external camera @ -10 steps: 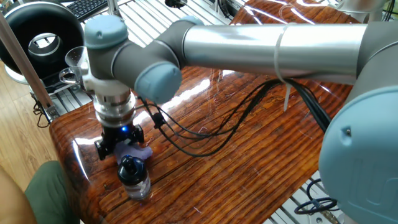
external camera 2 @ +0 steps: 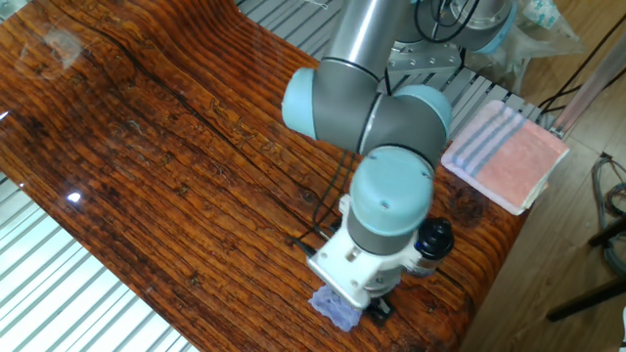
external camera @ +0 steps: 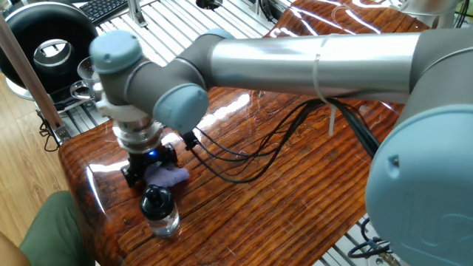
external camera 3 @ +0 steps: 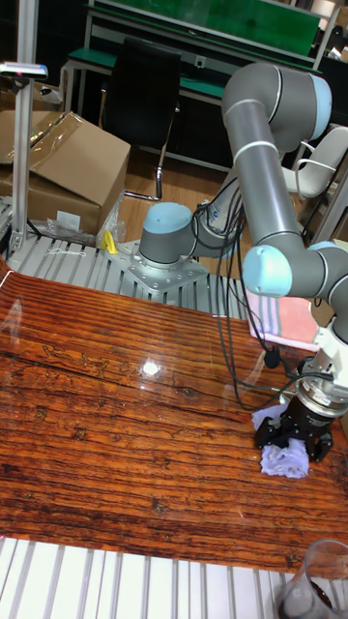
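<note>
A crumpled purple cloth (external camera: 166,175) lies on the glossy wooden table (external camera 2: 196,186), near its end. Black fingers of my gripper (external camera 3: 292,438) reach down into it, and folds of the cloth (external camera 3: 286,460) stick out on both sides. The gripper looks shut on the cloth, though its fingertips are buried in the fabric. In exterior view 2 the wrist covers most of the gripper, with a patch of cloth (external camera 2: 335,307) showing beside it. Close by stands a clear bottle with a black cap (external camera: 157,209), upright and apart from the fingers.
A folded pink towel with a striped band (external camera 2: 506,154) lies beside the table. A glass cup (external camera: 87,77) stands off the table's edge. Loose black cables (external camera: 259,159) hang from the arm. Much of the tabletop is bare.
The gripper and the purple cloth have shifted together slightly to the right and up in exterior view 1. The bottle has stayed in place.
</note>
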